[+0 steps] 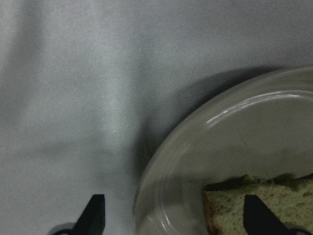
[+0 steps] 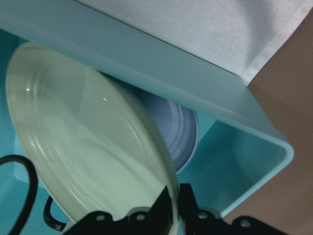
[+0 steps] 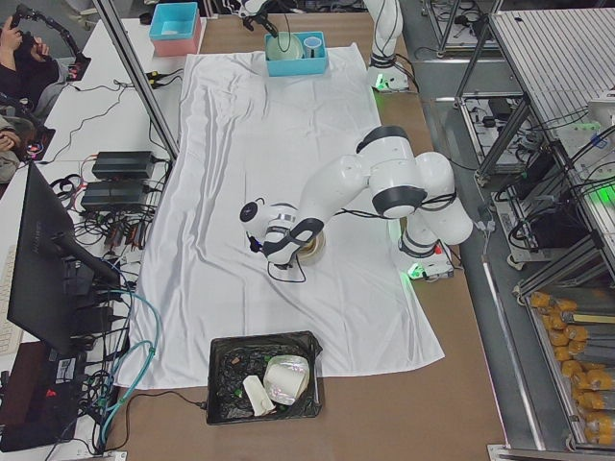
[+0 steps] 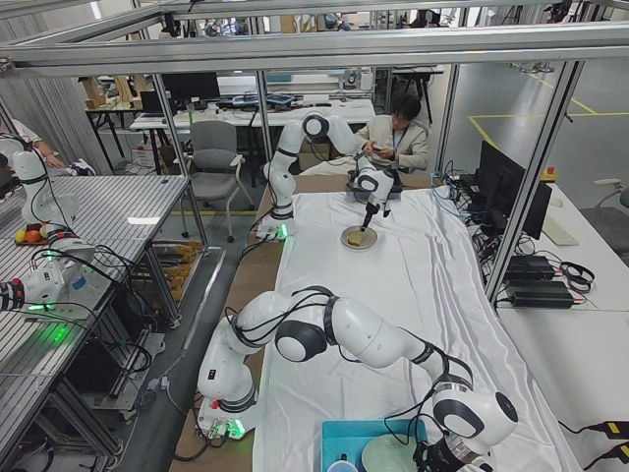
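Observation:
A plate point(image 1: 161, 191) holding a slice of bread point(image 1: 230, 210) lies on the white cloth, mid-table. My left gripper hangs over it, fingers apart, one beyond the rim and one over the bread. At the far end, a blue bin point(image 3: 296, 66) holds a pale green plate point(image 2: 88, 132), a blue dish point(image 2: 173, 127) and a cup point(image 4: 342, 465). My right gripper is shut on the green plate's rim inside the bin.
A black tray point(image 3: 264, 413) with a white roll and wrapped item sits at the near end. The cloth point(image 3: 250, 125) between bin and bread plate is clear.

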